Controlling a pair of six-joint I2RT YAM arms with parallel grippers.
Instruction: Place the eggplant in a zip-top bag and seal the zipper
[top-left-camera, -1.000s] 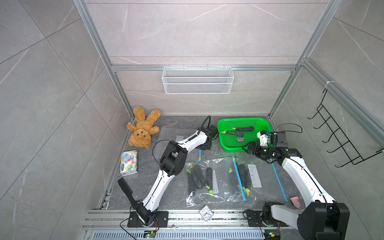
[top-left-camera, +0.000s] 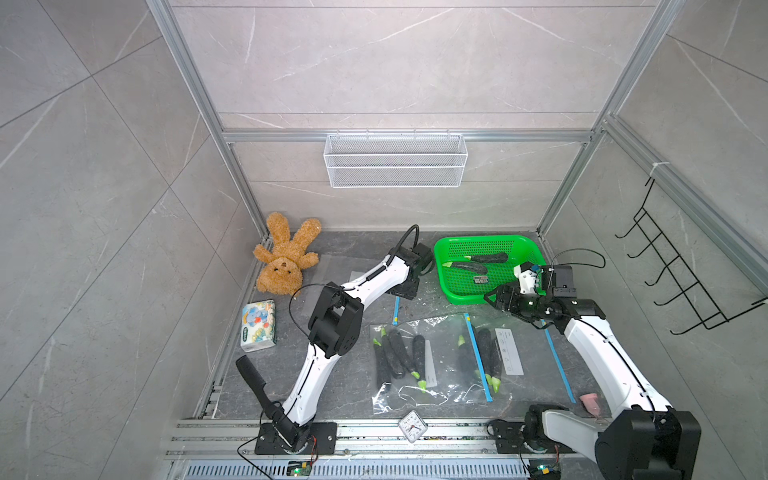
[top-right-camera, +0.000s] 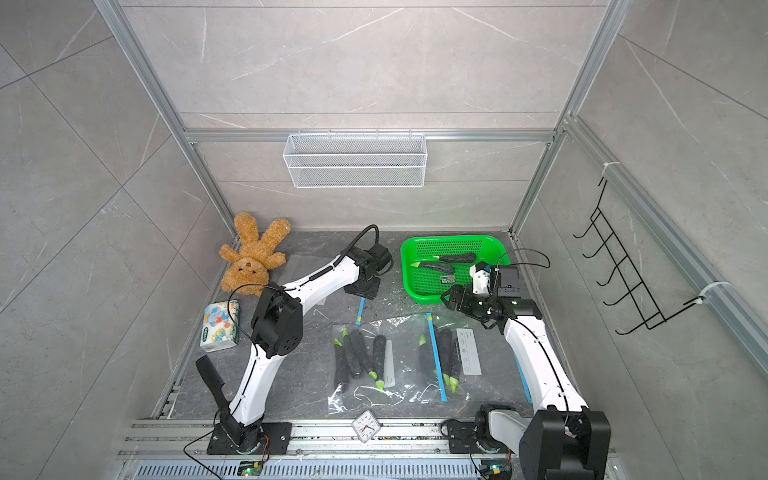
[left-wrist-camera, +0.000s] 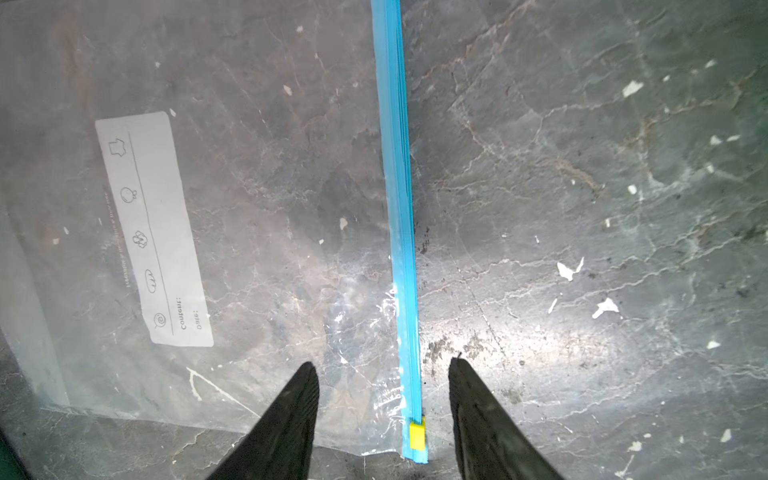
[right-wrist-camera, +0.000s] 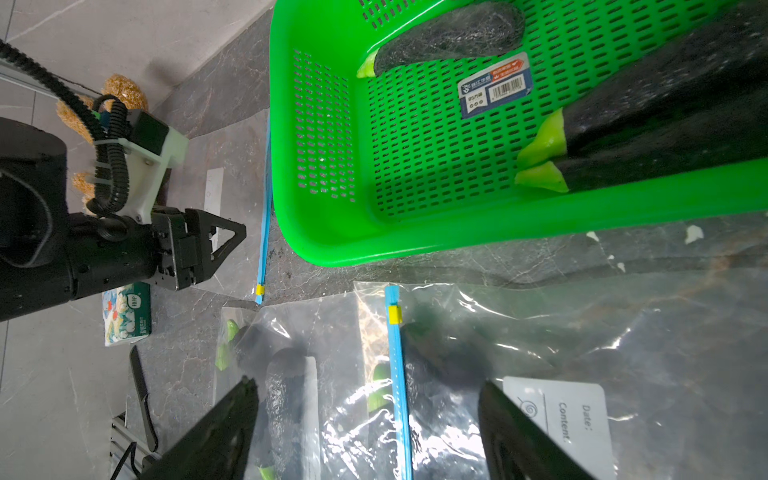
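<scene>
My left gripper is open over an empty zip bag (left-wrist-camera: 264, 224) at the back middle, its fingers either side of the blue zipper end with a yellow slider (left-wrist-camera: 417, 436). My right gripper stands open over filled bags, beside the green basket (right-wrist-camera: 320, 240). Several eggplants (right-wrist-camera: 444, 36) lie in that basket. Two front bags (top-left-camera: 440, 392) hold more eggplants, seen through clear plastic. Another blue zipper strip (top-left-camera: 560, 364) lies at the right.
A teddy bear (top-left-camera: 281, 272) and a tissue pack (top-left-camera: 257, 326) sit at the left. A small clock (top-left-camera: 413, 426) is at the front edge. A wire shelf (top-left-camera: 395, 160) hangs on the back wall.
My left arm has shifted slightly to the left over the back bag. The right arm looks nearly still.
</scene>
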